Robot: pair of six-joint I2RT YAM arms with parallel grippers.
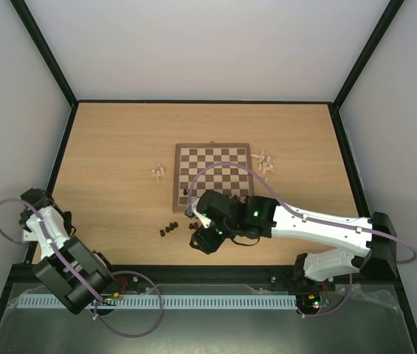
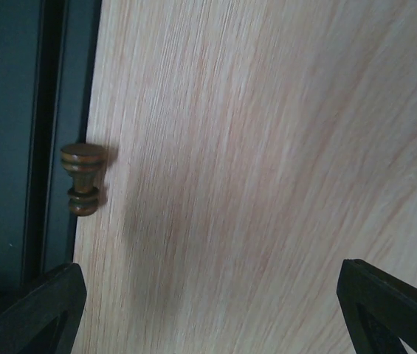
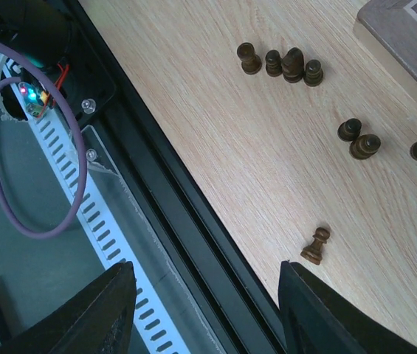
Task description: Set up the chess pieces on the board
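Note:
The chessboard (image 1: 212, 155) lies mid-table, a few dark pieces on its near part. In the left wrist view a dark piece (image 2: 83, 177) lies against the black frame; my left gripper is open around bare table just short of it. My right gripper stands open near the front edge, above a lying dark pawn (image 3: 316, 245) and several standing dark pieces (image 3: 293, 65). Light pieces lie left (image 1: 158, 171) and right (image 1: 262, 161) of the board.
The black front rail (image 3: 186, 221) borders the table, with cables and a metal strip beyond. The table's back and left middle are otherwise clear.

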